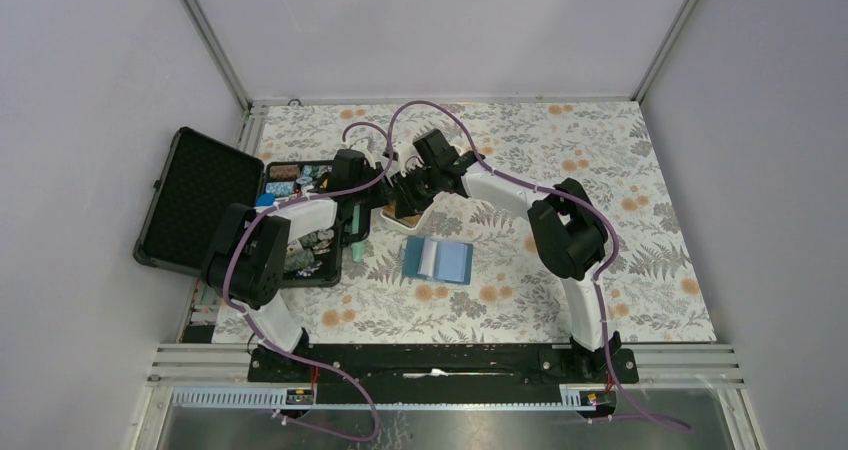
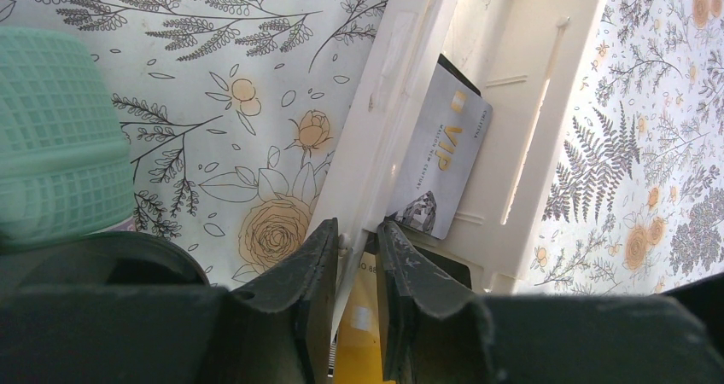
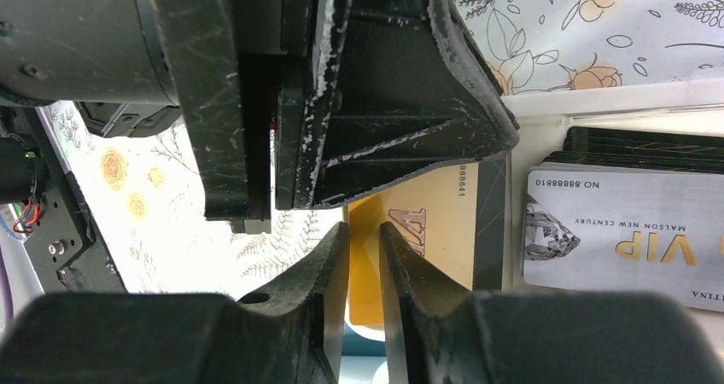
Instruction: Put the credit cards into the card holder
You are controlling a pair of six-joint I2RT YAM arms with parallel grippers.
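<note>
Both grippers meet over a white tray (image 2: 521, 145) holding cards. In the left wrist view my left gripper has its fingers at the tray's near wall, beside a yellow card (image 2: 359, 316); whether it grips the wall is unclear. A stack of silver VIP cards (image 3: 623, 230) lies in the tray. My right gripper is shut on a gold-yellow card (image 3: 427, 222) in the tray, partly hidden by the left gripper above it. The blue card holder (image 1: 450, 260) lies open in front of the tray.
An open black case (image 1: 310, 275) full of small items stands at the left, its lid outward. A mint plastic object (image 2: 60, 136) lies beside the tray. The table's right half is clear.
</note>
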